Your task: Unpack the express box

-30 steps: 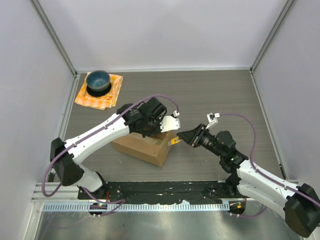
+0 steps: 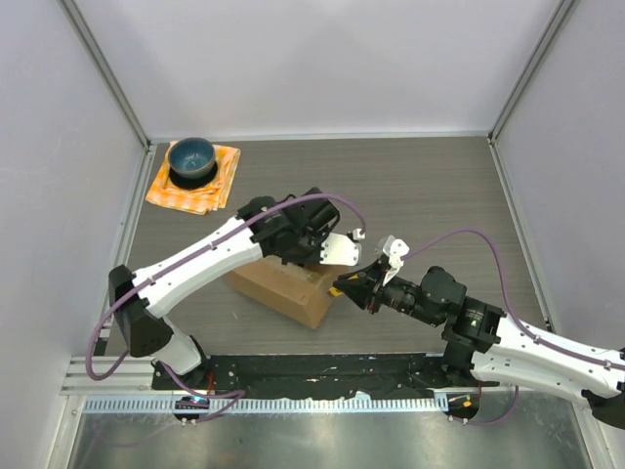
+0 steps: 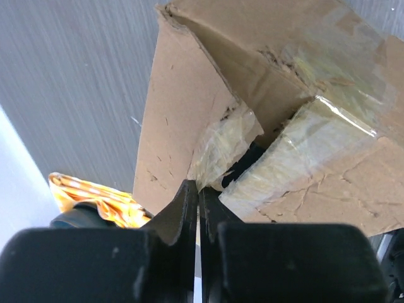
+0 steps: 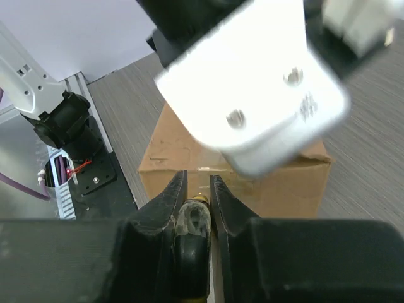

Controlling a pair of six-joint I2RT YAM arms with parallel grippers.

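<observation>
A brown cardboard box [image 2: 278,295], sealed with clear tape, sits on the table under my left arm. The left wrist view shows a gap between its flaps [image 3: 170,104], with something dark inside. My left gripper is shut, its tips touching the taped edge of one flap; whether a thin edge is pinched there is hard to see. Held in my right gripper is a black and yellow cutter [image 4: 192,243]. Its yellow end [image 2: 335,291] points at the box's right side; the blade's contact with the box cannot be made out.
A blue bowl [image 2: 192,157] on a dark round base rests on an orange checked cloth [image 2: 226,161] at the back left. My left arm's white wrist part [image 4: 252,82] hangs close above the right gripper. Bare table [image 2: 430,186] lies at the back and right.
The box moved slightly to the right, the left gripper shifting with it. My right gripper has moved left and turned, bringing the cutter closer against the box's side.
</observation>
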